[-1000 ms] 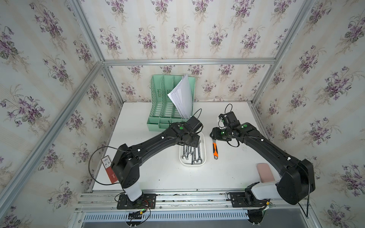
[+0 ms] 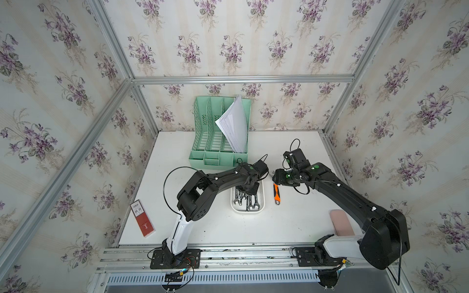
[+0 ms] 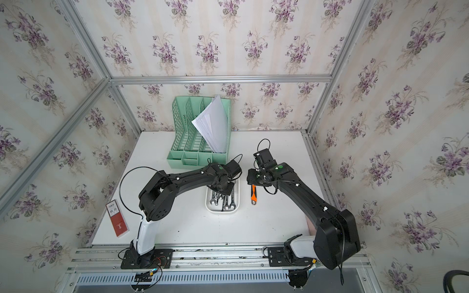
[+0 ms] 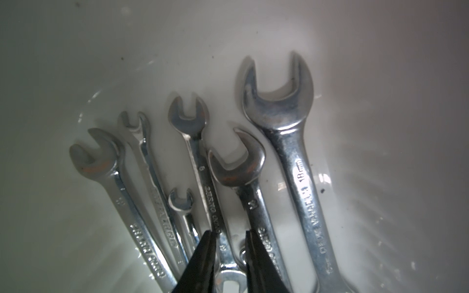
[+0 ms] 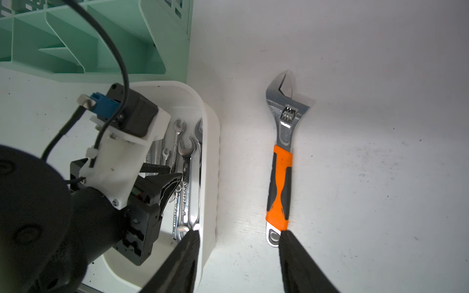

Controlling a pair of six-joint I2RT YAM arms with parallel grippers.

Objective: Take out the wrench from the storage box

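Observation:
Several silver open-ended wrenches lie side by side in the white storage box, the largest wrench (image 4: 308,205) on the right in the left wrist view. Down inside the box, my left gripper is partly open over the wrenches. A slim wrench (image 4: 207,188) runs below the gap between its fingers; whether they touch it cannot be told. An adjustable wrench (image 5: 281,161) with an orange and black handle rests on the table right of the box. My right gripper stands open above the table near it, empty.
Behind the box is a green file organizer (image 2: 205,158) holding white papers (image 2: 234,127). A red and white box (image 2: 142,218) lies at the left edge, a pink pad (image 2: 341,222) at the right. The table's front strip is clear.
My left arm has moved forward and to the right, its gripper lower into the box. The right arm has shifted slightly right and toward the front. The wrenches show no clear movement.

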